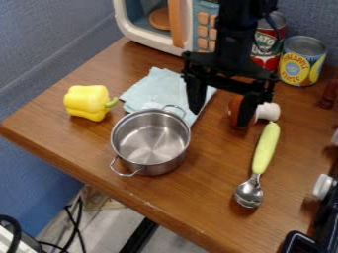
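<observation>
My black gripper hangs over the back middle of the table, its two fingers spread apart and open, with nothing visibly held. Below and right of it, a reddish-brown item with a white end lies on the table, partly behind the gripper. A steel pot sits front left, a yellow pepper at the left. A spoon with a pale yellow-green handle lies on the right. A light blue cloth lies behind the pot.
A toy microwave stands at the back. Cans stand back right. Dark objects and white knobs line the right edge. The front middle of the wooden table is clear.
</observation>
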